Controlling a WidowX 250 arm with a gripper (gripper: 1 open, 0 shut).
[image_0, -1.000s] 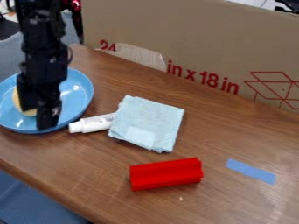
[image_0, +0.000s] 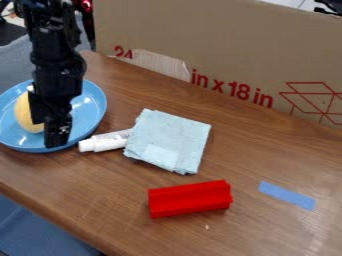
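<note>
My black gripper (image_0: 51, 122) is at the upper left, lowered over a blue plate (image_0: 82, 108) with its open fingers at a yellow object (image_0: 26, 112) on the plate, which it partly hides. A white tube (image_0: 103, 142) lies just right of the plate, partly under or against a folded pale blue cloth (image_0: 168, 142). A red rectangular block (image_0: 189, 198) lies nearer the front.
A large cardboard box (image_0: 227, 55) stands along the back. A strip of blue tape (image_0: 286, 195) is stuck on the wooden table (image_0: 267, 150). The right part of the table is largely clear.
The arm has shifted slightly to the right over the plate and now hides less of the yellow object. The other things lie where they were.
</note>
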